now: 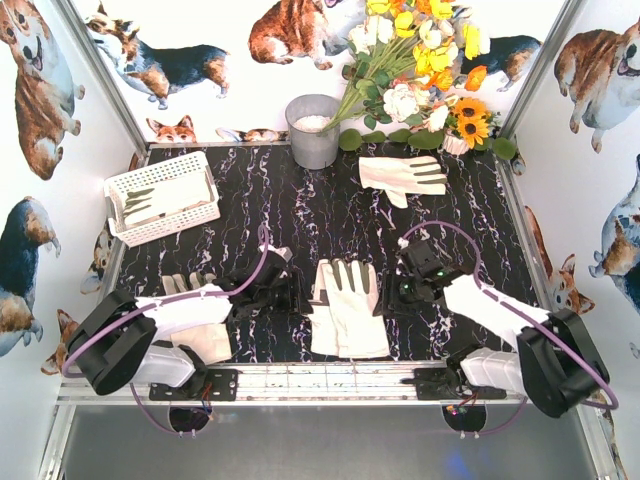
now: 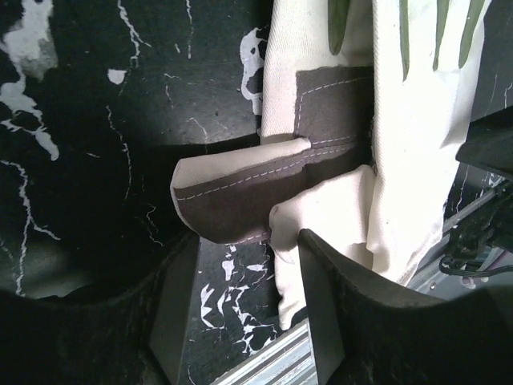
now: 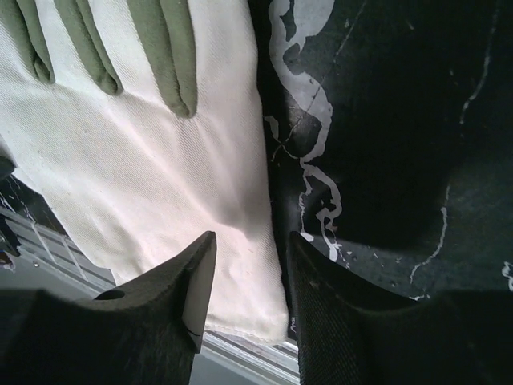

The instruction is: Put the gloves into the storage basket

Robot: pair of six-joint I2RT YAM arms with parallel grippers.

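Observation:
A pair of white gloves with green-striped fingers (image 1: 350, 315) lies at front centre. My left gripper is part open at their left edge, over the dark stitched cuff piece (image 2: 240, 200). My right gripper is open across the right edge of the top glove (image 3: 160, 184), one finger over cloth, one over table. Another pair (image 1: 205, 340) lies at front left under the left arm, and another (image 1: 403, 175) at back right. The white storage basket (image 1: 125, 225) at back left holds gloves.
A grey bucket (image 1: 313, 145) stands at the back middle, beside flowers (image 1: 430, 50) at back right. The marble table (image 1: 280, 190) is clear between basket, bucket and front gloves. Walls enclose the sides and back.

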